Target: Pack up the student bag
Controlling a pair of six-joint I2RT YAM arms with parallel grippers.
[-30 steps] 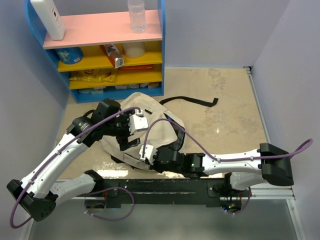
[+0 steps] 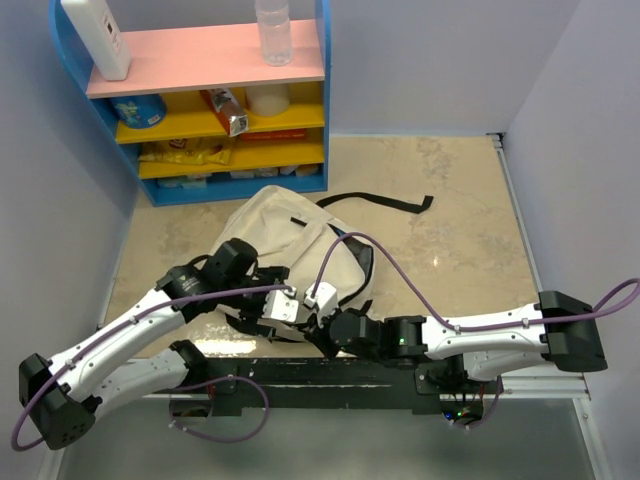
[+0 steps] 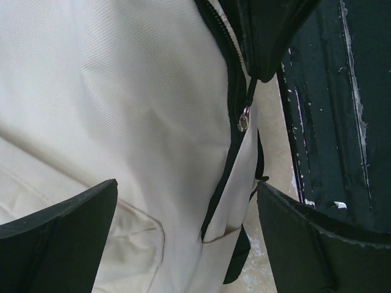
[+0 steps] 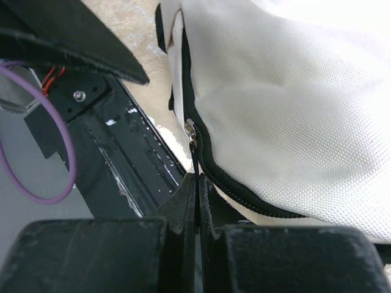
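The cream student bag (image 2: 290,225) lies on the counter in front of the shelf, largely under both arms. My right gripper is shut on the black pull tab of the zipper slider (image 4: 190,131) along the bag's near edge. My left gripper is open and hovers low over the bag's edge beside that zipper (image 3: 243,122), with the right gripper's dark tips at the top of the left wrist view.
A blue shelf (image 2: 322,110) with bottles and packets stands at the back left. A black strap (image 2: 390,200) lies behind the bag. The counter (image 2: 450,240) is clear on the right; its dark front edge is close below both grippers.
My left arm has moved down and toward the front edge, closer to the right gripper. The right arm shifted slightly right over the last second.
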